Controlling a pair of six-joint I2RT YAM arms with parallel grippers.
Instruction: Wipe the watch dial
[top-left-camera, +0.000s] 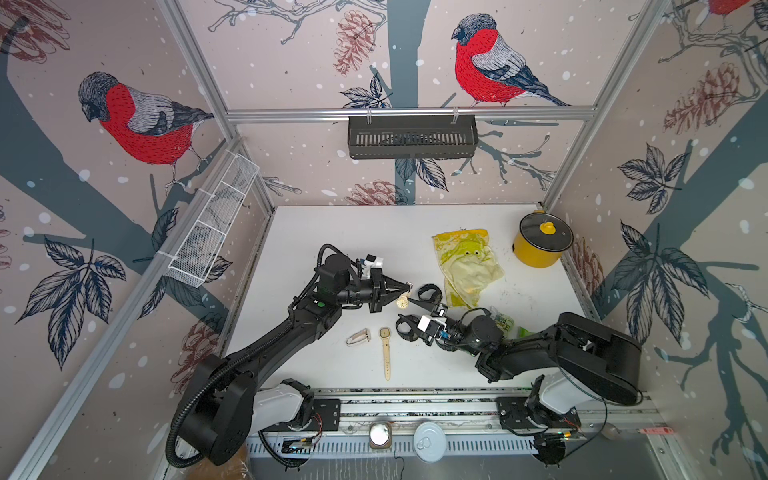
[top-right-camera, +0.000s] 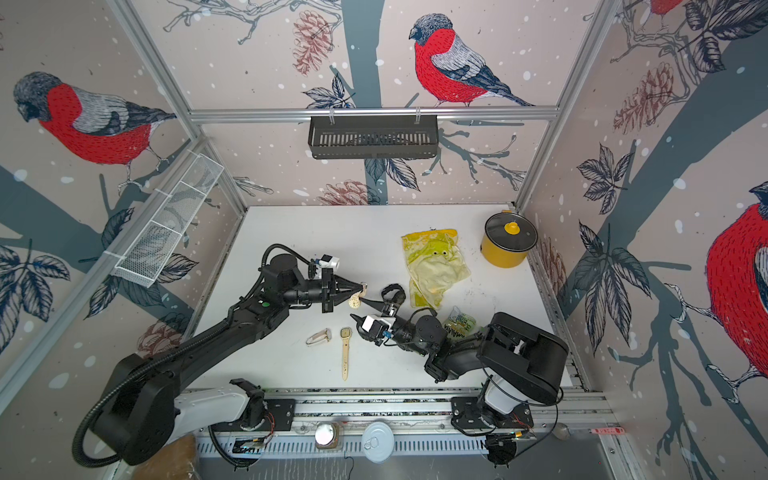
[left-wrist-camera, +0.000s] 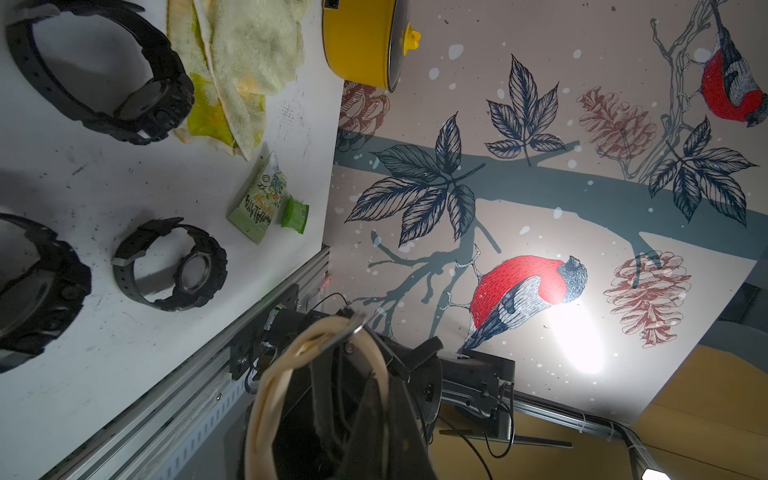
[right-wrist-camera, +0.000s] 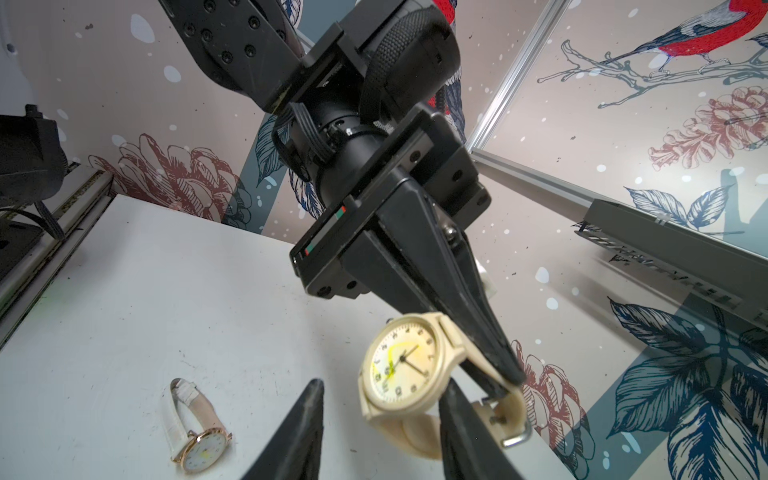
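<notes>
My left gripper (top-left-camera: 402, 289) is shut on a cream watch (right-wrist-camera: 404, 360), holding it by the strap in the air over the table, its dial facing my right gripper in the right wrist view. A yellow-green streak shows on the dial. My right gripper stands part open, its two fingertips just below and either side of the dial; whether they touch it I cannot tell. A pale yellow cloth (top-left-camera: 468, 268) lies at the right back of the table.
Black watches (left-wrist-camera: 172, 264) lie near the middle; a pink-strapped watch (top-left-camera: 357, 337) and a beige watch (top-left-camera: 385, 352) lie at the front. A yellow pot (top-left-camera: 532, 248) stands back right, small green packets (left-wrist-camera: 260, 200) at the right. The back left is clear.
</notes>
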